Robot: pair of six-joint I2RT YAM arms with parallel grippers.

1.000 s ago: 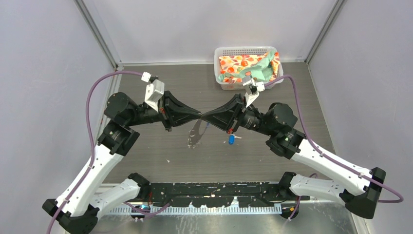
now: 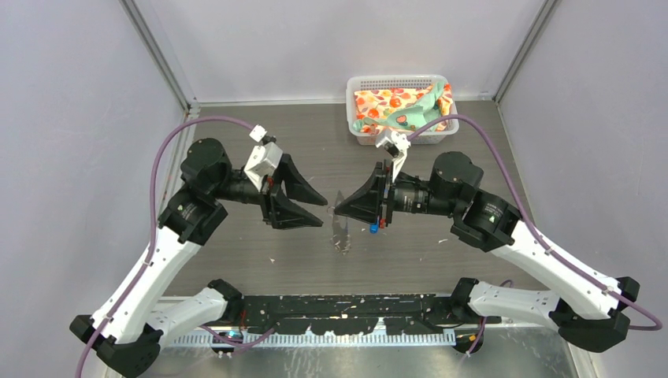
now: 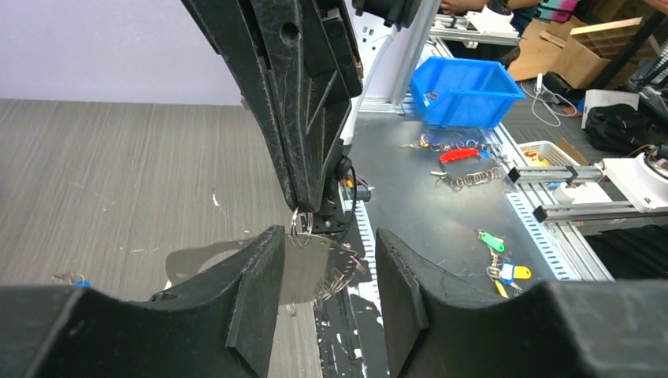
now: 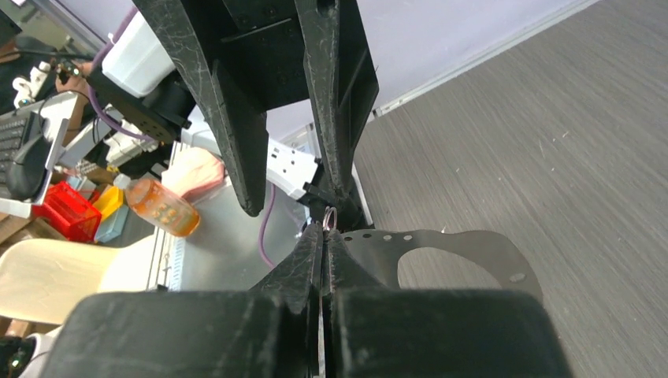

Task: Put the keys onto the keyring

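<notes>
My right gripper (image 2: 337, 208) is shut at the centre, with a small metal ring (image 4: 330, 216) at its fingertips and a flat grey metal plate (image 4: 504, 260) hanging below. My left gripper (image 2: 323, 211) stands open just to its left; in the left wrist view the ring (image 3: 299, 224) sits above and between the open fingers, apart from them. A blue-tagged key (image 2: 374, 228) lies on the floor, partly behind the right gripper. Whether any key is on the ring I cannot tell.
A white basket (image 2: 354, 110) with patterned cloths stands at the back. The wooden floor (image 2: 276, 244) around the centre is mostly clear, with light walls on three sides.
My left gripper has opened and drawn apart from the right gripper's tips. The right gripper has shifted slightly right and down in the top view, and the hanging plate has moved with it.
</notes>
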